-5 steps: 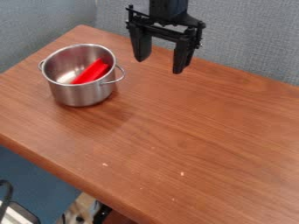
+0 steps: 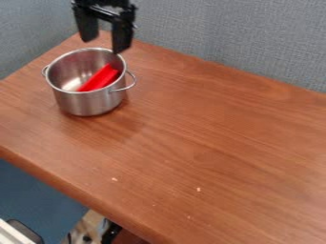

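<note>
A steel pot [image 2: 74, 100] with two side handles stands at the left of the wooden table, a red oblong object [image 2: 99, 78] lying inside it. Above the pot, at the top edge of the view, my black gripper [image 2: 103, 35] hangs with its two fingers apart and nothing visible between them.
The wooden table [image 2: 216, 143] is bare to the right of and in front of the pot. Grey padded walls border it behind. At the lower left are a blue floor and some small clutter.
My gripper has moved left, from over the middle back of the table to above the pot, and sits higher in the view. The pot looks unmoved.
</note>
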